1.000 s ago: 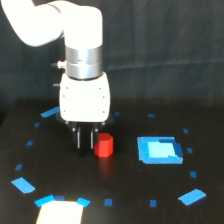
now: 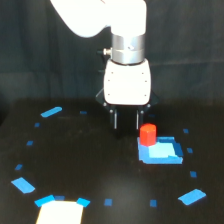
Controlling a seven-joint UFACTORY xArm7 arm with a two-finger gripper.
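Note:
My gripper (image 2: 126, 123) hangs just left of the blue tray in the camera view, its two dark fingers spread apart with only dark background between them. Close to the right finger is a red block (image 2: 148, 134). The block appears over the back left corner of the blue tray (image 2: 176, 160), overlapping its rim; whether it rests inside or on the edge I cannot tell. A light blue patch (image 2: 161, 151) fills the tray's middle.
Blue strips lie on the dark table, one at the back left (image 2: 51, 112) and one at the front right (image 2: 191, 197). A pale yellow object (image 2: 60, 212) stands at the front left edge. Small blue squares dot the table, otherwise mostly clear.
The arm has swung right and its fingertips are higher in view, with the fingers farther apart. The red block has shifted right, from open table to the tray's back left corner.

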